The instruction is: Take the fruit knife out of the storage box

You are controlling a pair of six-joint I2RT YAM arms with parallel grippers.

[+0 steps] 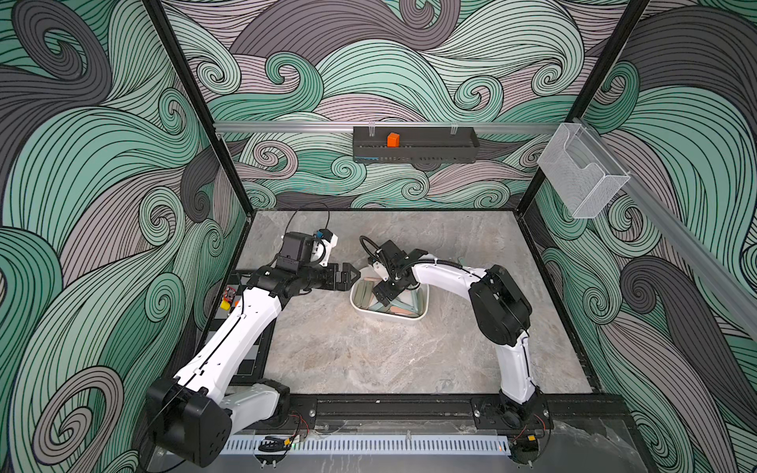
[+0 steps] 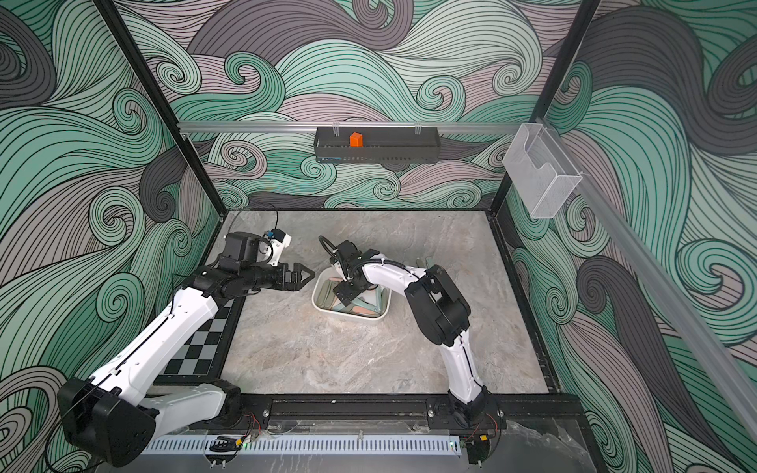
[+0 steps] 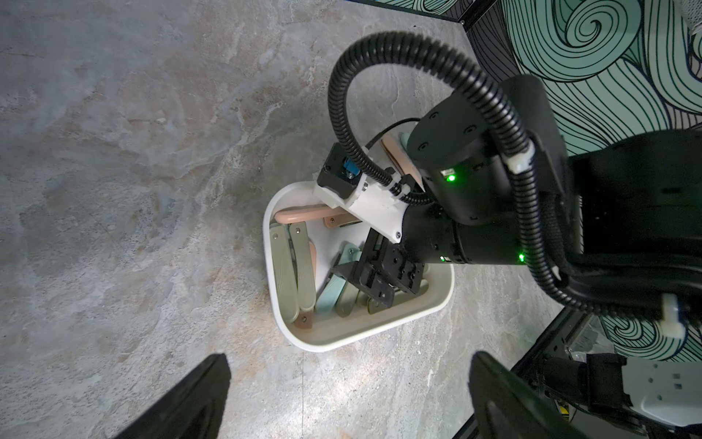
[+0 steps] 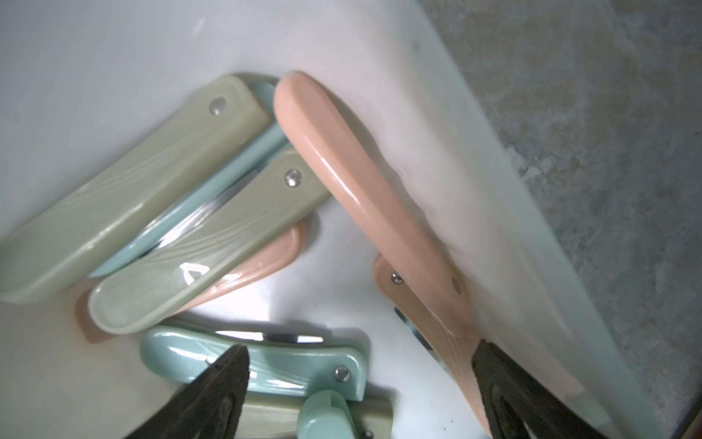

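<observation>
The white storage box (image 3: 272, 267) holds several folded fruit knives in green, pink and teal. My right gripper is down at the box, open, with nothing clamped. In the right wrist view, a pink knife (image 4: 365, 197) lies along the box wall, partly over another pink knife (image 4: 413, 307). A teal knife (image 4: 285, 368) reaches from beside the left finger into the gap. Two green knives (image 4: 212, 252) lie stacked over others at the left. My left gripper (image 1: 347, 276) hangs open and empty, left of the box.
Behind the right arm, a pink knife (image 3: 400, 157) and a bit of teal show on the table outside the box. The front middle of the grey table (image 3: 131, 183) is clear, and a checkered board in a black frame lies at the front left. A dark tray (image 1: 426, 146) hangs on the back rail.
</observation>
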